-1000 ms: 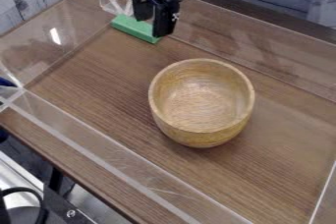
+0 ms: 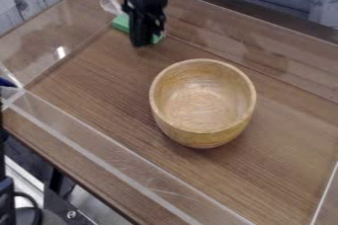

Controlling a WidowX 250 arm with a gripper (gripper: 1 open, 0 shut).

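My dark gripper (image 2: 140,34) hangs at the top middle, lowered onto a green block (image 2: 154,34) near the back left of the wooden table. The gripper covers much of the block, and I cannot see whether anything is between its fingertips, which are small and dark here.
A large round wooden bowl (image 2: 203,106) stands right of centre on the table (image 2: 93,140). A clear plastic piece (image 2: 111,0) is behind the block at the back left. The front and right of the table are clear, and walls border the back.
My gripper has moved down and slightly left onto the green block, and now looks narrower. The bowl has not moved.
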